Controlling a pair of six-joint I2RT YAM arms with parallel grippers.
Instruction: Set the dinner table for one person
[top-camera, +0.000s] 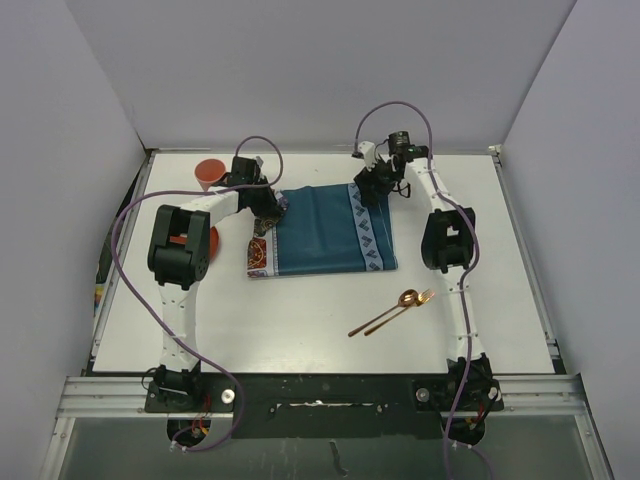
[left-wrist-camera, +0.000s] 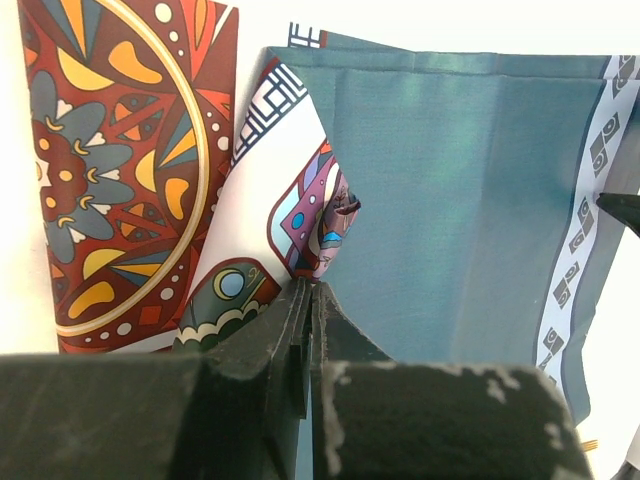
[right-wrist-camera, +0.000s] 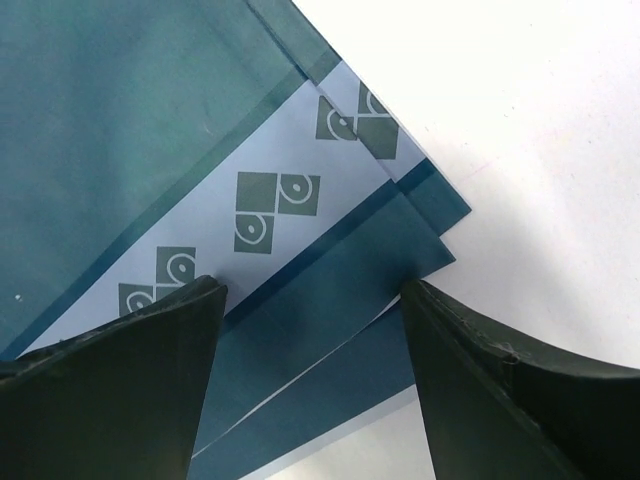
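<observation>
A teal placemat (top-camera: 320, 235) lies across the middle of the table, with a patterned red-brown band (left-wrist-camera: 120, 180) at its left end and a pale striped band at its right. At the far left corner, my left gripper is shut on the placemat's cloth, which rises in a bunched, twisted fold (left-wrist-camera: 270, 190) at the fingertips. My right gripper stands partly open over the far right corner, its fingers (right-wrist-camera: 170, 360) apart on either side of the teal edge. That corner lies flat and slightly doubled, not pinched.
A copper spoon (top-camera: 406, 298) and fork (top-camera: 424, 297) lie side by side at front right. An orange-red cup (top-camera: 210, 172) stands at the back left, with a reddish plate (top-camera: 212, 242) partly hidden under the left arm. The table's front middle is clear.
</observation>
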